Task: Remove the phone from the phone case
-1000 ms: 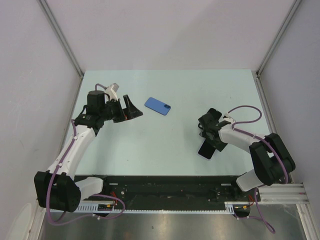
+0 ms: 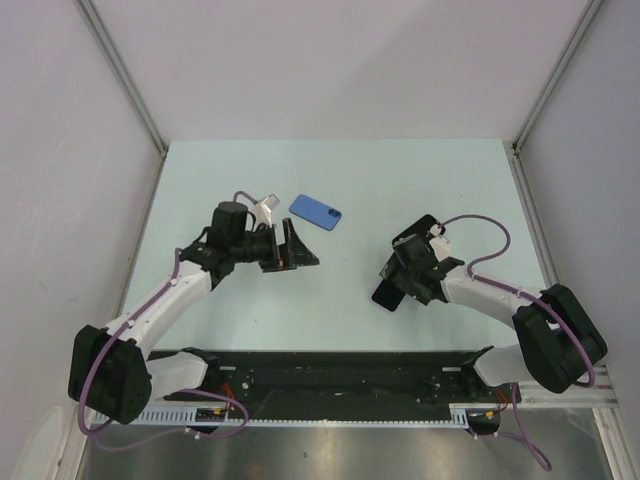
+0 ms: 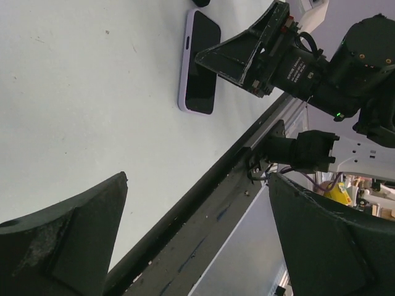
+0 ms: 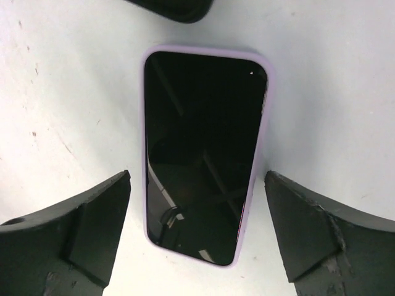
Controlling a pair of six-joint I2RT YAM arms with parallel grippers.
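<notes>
A phone with a black screen and lilac rim lies face up on the white table. My right gripper is open low over it, a finger on either side. A black object, apparently the case, lies just behind the phone, apart from it, partly hidden by the right arm in the top view. My left gripper is open over the bare table to the left of the phone.
A blue phone or case lies at the back middle. The table's front edge runs close below both grippers. The middle and back of the table are mostly clear.
My left gripper has moved right and toward the front edge. The phone and my right gripper have shifted left, leaving the phone closer to the black object.
</notes>
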